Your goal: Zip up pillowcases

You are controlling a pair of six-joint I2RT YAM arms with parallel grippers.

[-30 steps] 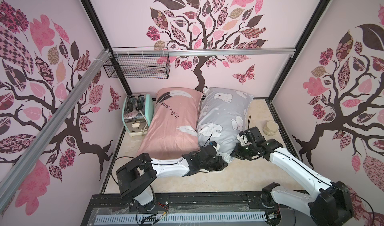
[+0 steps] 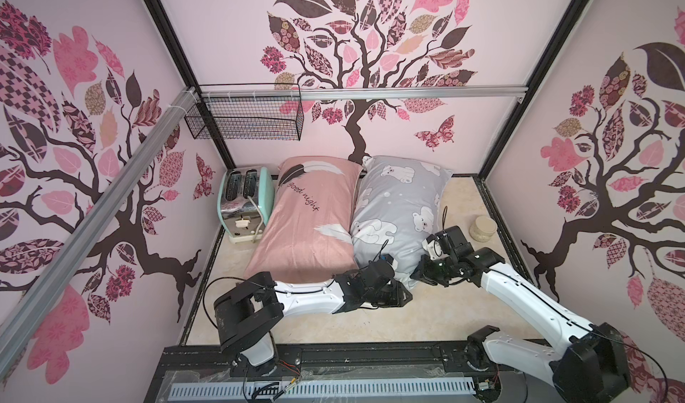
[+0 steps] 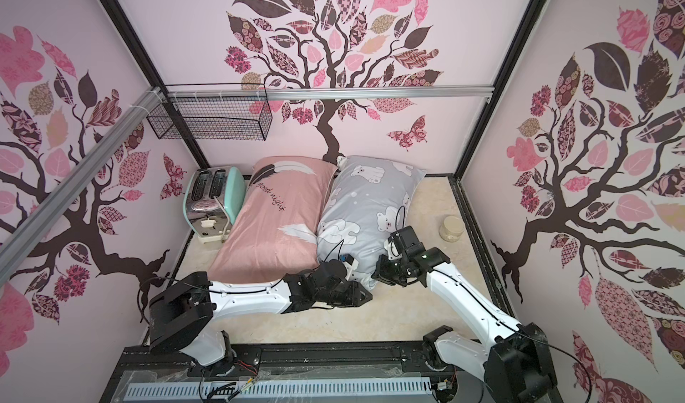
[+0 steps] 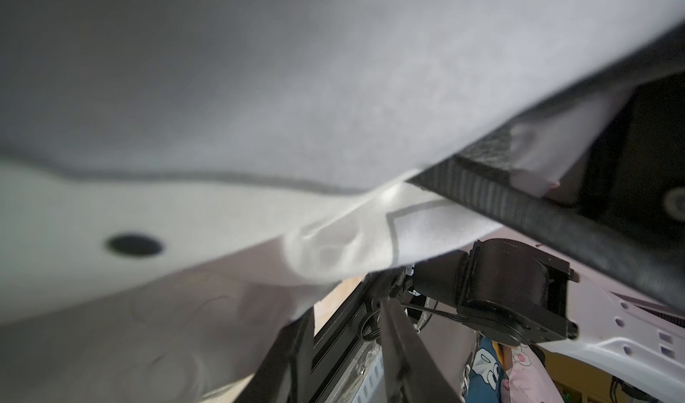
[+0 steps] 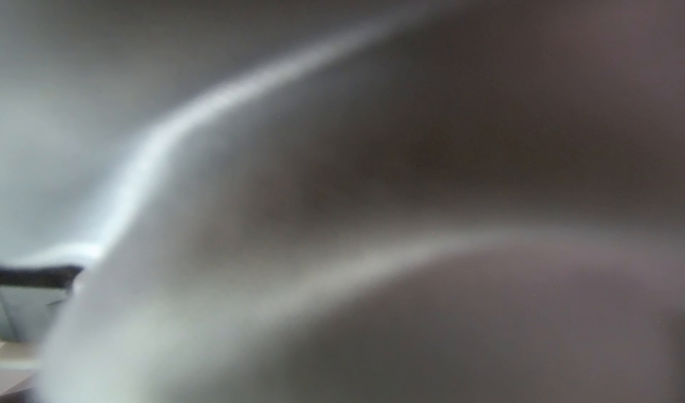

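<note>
A pink pillowcase (image 2: 307,217) and a grey bear-print pillowcase (image 2: 399,203) lie side by side on the table (image 2: 385,324). My left gripper (image 2: 399,296) is at the grey case's near end; its fingers in the left wrist view appear apart, with grey fabric and a dark strip close by, and whether cloth is between them is unclear. My right gripper (image 2: 422,273) is against the grey case's lower right corner, its fingers hard to make out; the right wrist view is filled with blurred fabric.
A mint toaster (image 2: 242,203) stands left of the pillows, and a beige round object (image 2: 483,229) sits at the right. A wire basket (image 2: 246,117) hangs at the back left. The table's front strip is fairly clear.
My left gripper has moved slightly right and toward the table's front. The right arm and the pillows look much the same.
</note>
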